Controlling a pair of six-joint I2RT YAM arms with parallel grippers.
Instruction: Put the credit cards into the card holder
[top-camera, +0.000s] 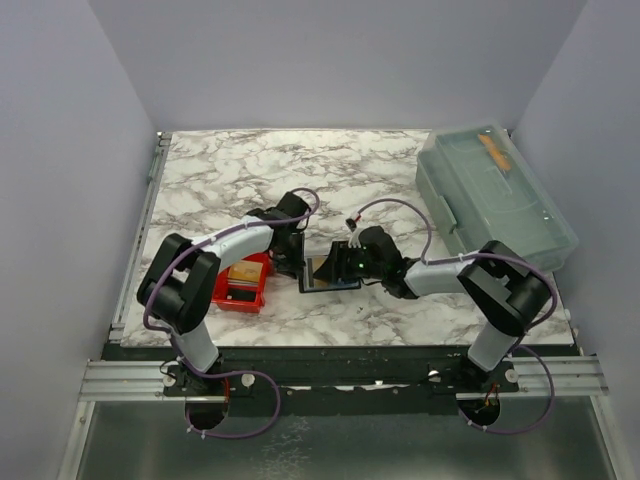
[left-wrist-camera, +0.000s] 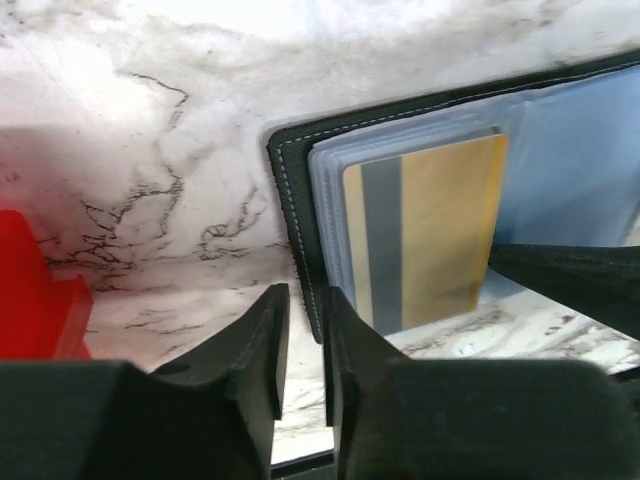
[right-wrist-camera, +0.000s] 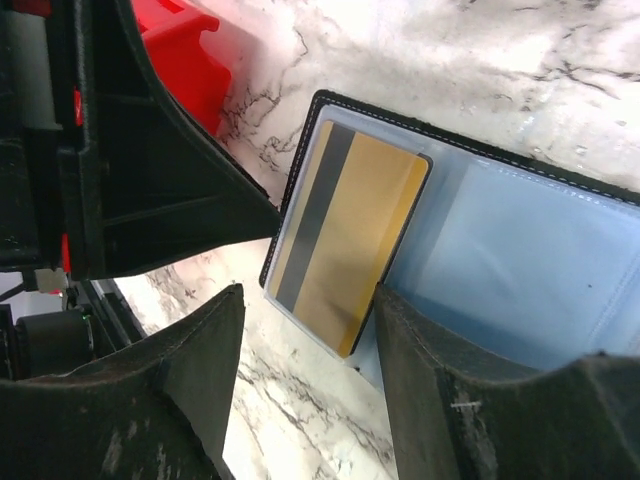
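An open card holder lies flat on the marble, black outside with clear blue sleeves. A gold card with a dark stripe sits at its left end, on or in a sleeve. My left gripper is at the holder's left edge, fingertips close together with a narrow gap. My right gripper is over the holder, its fingertips apart at the gold card, one near the card's right edge.
A red box with cards stands just left of the holder. A translucent lidded container fills the right side. The back of the table is clear.
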